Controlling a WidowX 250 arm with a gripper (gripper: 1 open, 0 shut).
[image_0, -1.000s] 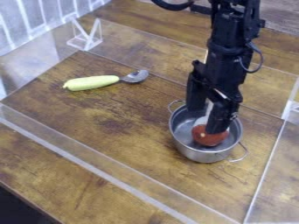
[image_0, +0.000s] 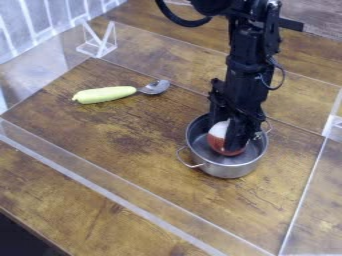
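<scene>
A steel pot (image_0: 211, 164) with two handles stands on the wooden table at centre right. Inside it is a red and white round object (image_0: 223, 138). My black gripper (image_0: 233, 132) reaches down from the top into the pot, right at that object, partly covering it. Whether its fingers are open or closed on the object is unclear.
A pale yellow corn-like item (image_0: 104, 94) and a metal spoon (image_0: 151, 87) lie at the upper left. The wooden table (image_0: 94, 170) is otherwise bare across the left and front. Clear panels border the table.
The gripper has moved left and down into the pot, closer around the red and white object. The pot has shifted slightly too.
</scene>
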